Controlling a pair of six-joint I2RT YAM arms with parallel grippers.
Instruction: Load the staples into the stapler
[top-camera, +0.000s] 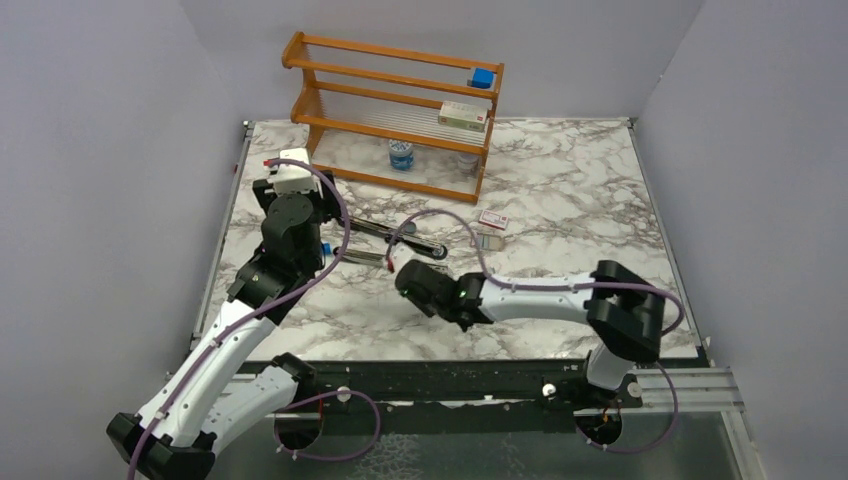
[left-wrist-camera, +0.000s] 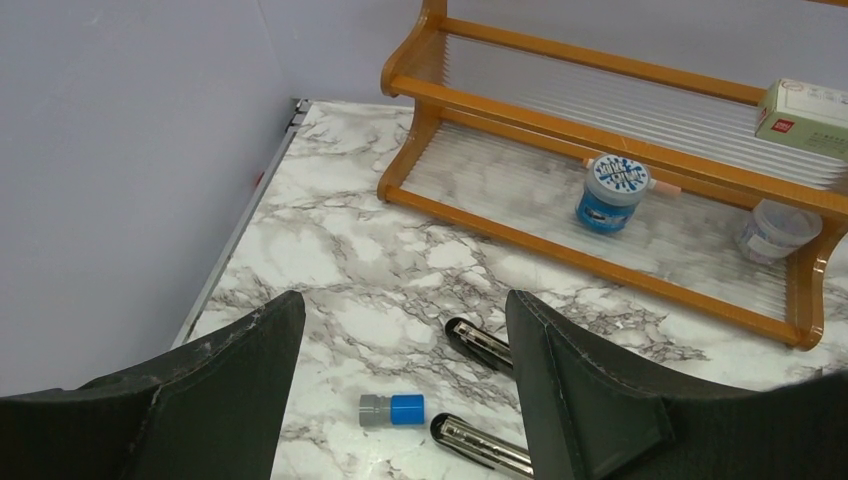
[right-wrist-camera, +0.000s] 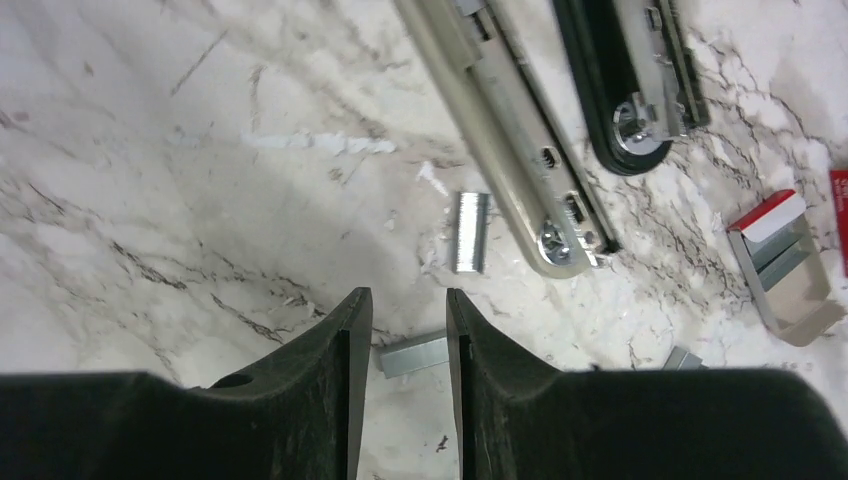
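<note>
Two opened staplers lie side by side: a beige one (right-wrist-camera: 487, 135) and, beyond it, a black one (right-wrist-camera: 603, 110). A silver staple strip (right-wrist-camera: 470, 235) rests on the table beside the beige stapler's end, outside it. Another strip (right-wrist-camera: 415, 354) lies on the marble, partly hidden by a finger of my right gripper. That gripper hovers above the table, its fingers apart and nothing held. Part of a third strip (right-wrist-camera: 684, 358) shows at the right. My left gripper is open and empty, high over the table's left side.
An open staple box (right-wrist-camera: 785, 265) and a red-and-white box (top-camera: 494, 219) sit right of the staplers. A blue-capped item (left-wrist-camera: 394, 410) lies near their left ends. Behind stands a wooden shelf (top-camera: 400, 180) with tubs and boxes. The table's right side is otherwise clear.
</note>
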